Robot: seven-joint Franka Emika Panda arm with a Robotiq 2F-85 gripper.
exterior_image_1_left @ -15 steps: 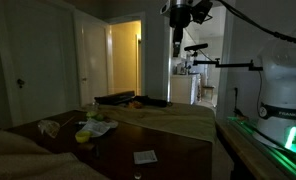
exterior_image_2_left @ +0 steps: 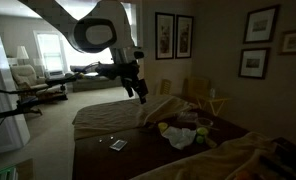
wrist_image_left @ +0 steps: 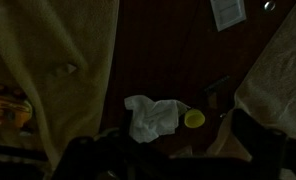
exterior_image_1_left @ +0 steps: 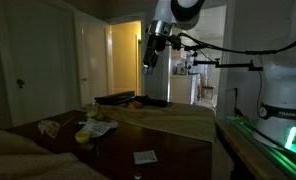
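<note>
High over the table, my gripper [exterior_image_1_left: 147, 62] hangs open, well clear of everything below; its dark fingers [wrist_image_left: 116, 150] show at the lower edge of the wrist view, nothing between them but the scene beneath. On the dark tabletop lie a crumpled white cloth or paper [wrist_image_left: 153, 118] and, close beside it, a yellow cup-like object [wrist_image_left: 194, 118]. A small dark item [wrist_image_left: 218, 86] rests near the yellow one, too dim to make out. Apart from these, a pale flat card-like piece [wrist_image_left: 228, 12] lies on bare table.
Tan cloths [exterior_image_1_left: 178, 120] cover parts of the table on two sides. In exterior view 1, a dark case-like object [exterior_image_1_left: 116, 99] stands at the back. A small round item [wrist_image_left: 269, 5] lies near the card. The dark middle of the table has free room.
The arm has swung leftward in exterior view 1 and my gripper has come lower, staying in the air. The things on the table have not moved.
</note>
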